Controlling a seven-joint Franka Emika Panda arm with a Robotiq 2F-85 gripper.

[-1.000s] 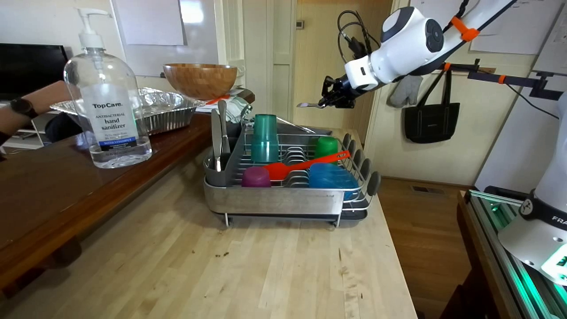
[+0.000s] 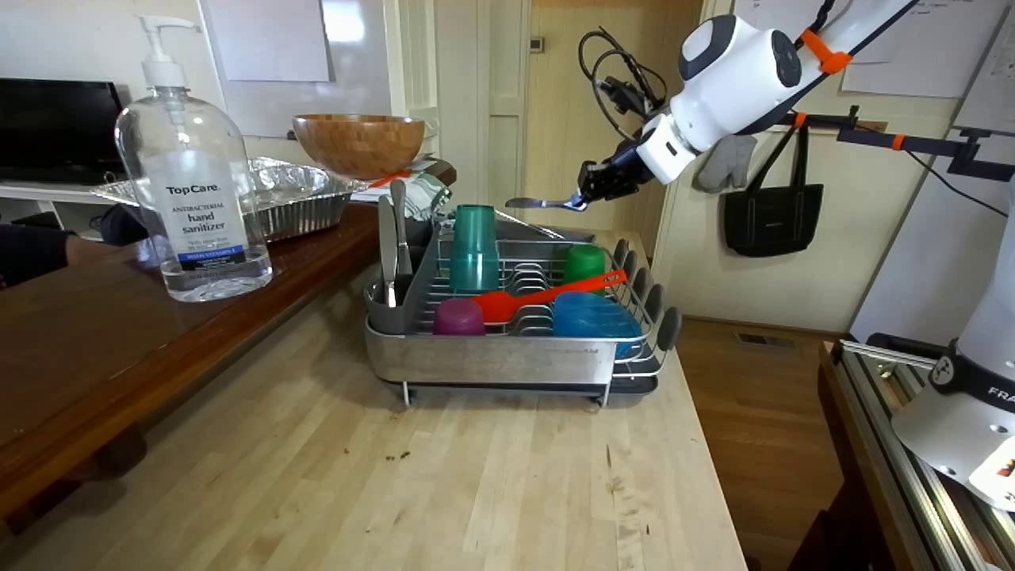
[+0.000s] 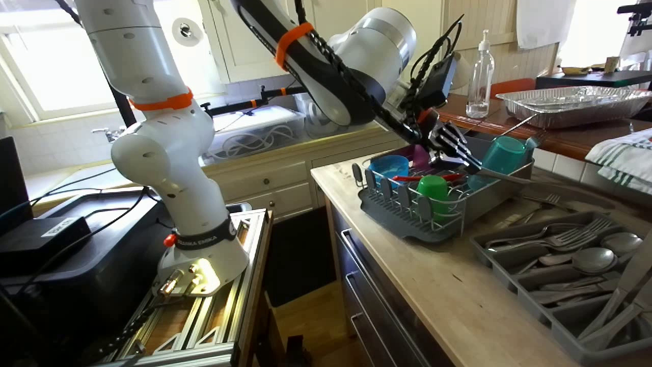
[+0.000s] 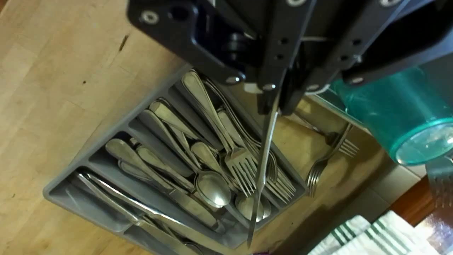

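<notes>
My gripper is shut on a slim silver utensil, apparently a table knife (image 4: 263, 157), seen nearly edge-on in the wrist view. The knife hangs above a grey cutlery tray (image 4: 91, 148), crossing the tray's fork end in that view. In exterior view 1 the gripper (image 2: 582, 190) is in the air behind the dish rack (image 2: 490, 360), the knife (image 2: 538, 203) pointing left. From the other side, the knife (image 3: 519, 178) stretches right from the gripper (image 3: 469, 160). Several forks, spoons and knives lie in the tray's compartments.
A teal cup (image 4: 382, 110) stands in the rack near the gripper. Loose forks (image 4: 325, 163) lie on the counter beside the tray. A striped towel (image 4: 373, 238) is close by. Utensils (image 2: 390, 252) stand in the rack's caddy. The front counter is clear.
My gripper has rolled and tilted downward, and the knife's tip has moved left and slightly lower in exterior view 1. A person's arm at the far left has mostly withdrawn.
</notes>
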